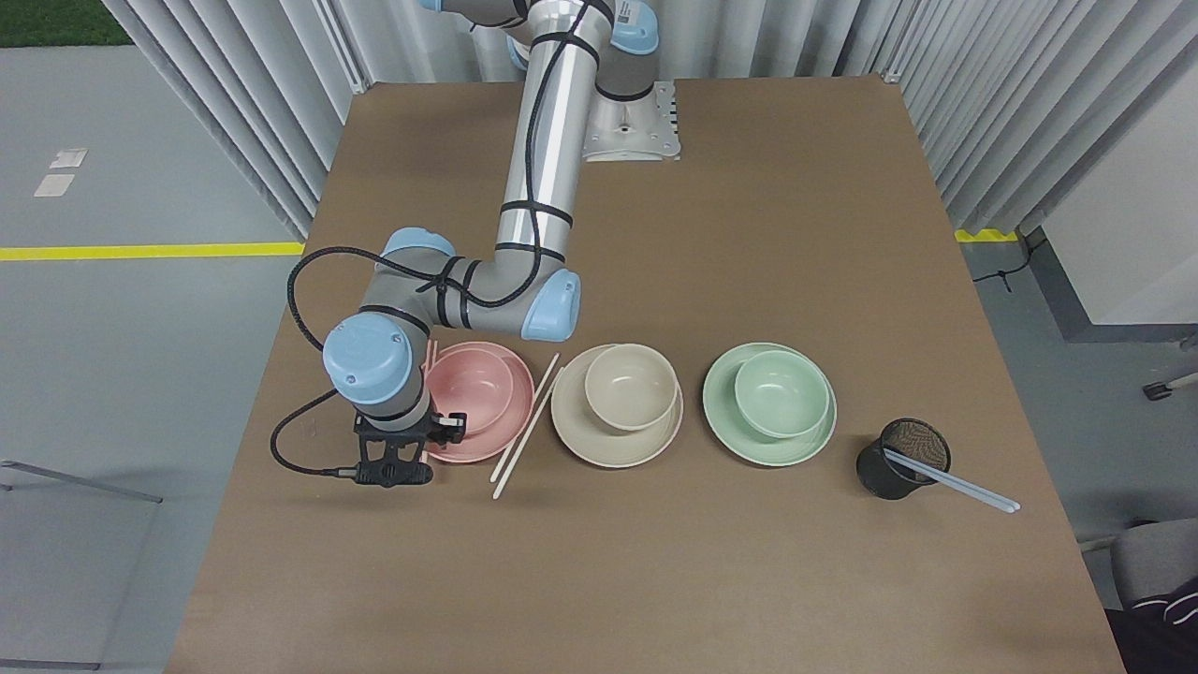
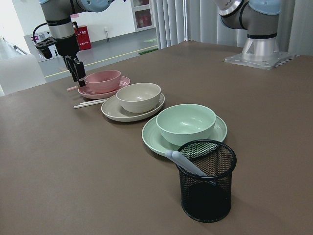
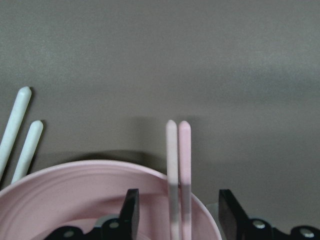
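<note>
My gripper [image 1: 399,449] is low at the front-left side of a pink bowl [image 2: 102,81] on a pink plate [image 3: 75,190]. In the wrist view its two black fingers stand apart, open, on either side of two pale pink chopsticks [image 3: 184,170] lying over the plate's rim. Two white chopsticks [image 1: 522,432] lie between the pink plate and a cream plate [image 1: 578,427] holding a cream bowl [image 1: 631,388]. To the right are a green plate [image 1: 730,416] with a green bowl [image 1: 781,393], and a black mesh cup [image 2: 205,196] with light chopsticks [image 1: 966,485] in it.
The brown table [image 1: 674,562] has free room in front of the dishes and behind them. The arm's base [image 1: 632,135] stands at the back edge.
</note>
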